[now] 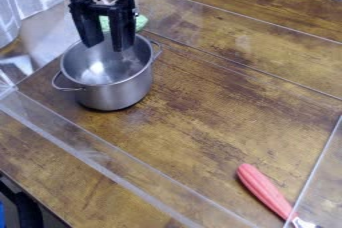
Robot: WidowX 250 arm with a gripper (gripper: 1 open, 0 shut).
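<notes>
The black gripper [104,27] hangs over a steel pot [114,90] at the upper left of the camera view, its two fingers apart and pointing down at the pot's mouth. Nothing shows between them. The pot stands upright with loop handles at its sides. A pale green object [138,22] lies behind the gripper, partly hidden by it.
A red-handled utensil [265,188] lies at the lower right on the wooden table [214,92]. The middle and right of the table are otherwise clear. Clear strips or panels run along the left and lower part.
</notes>
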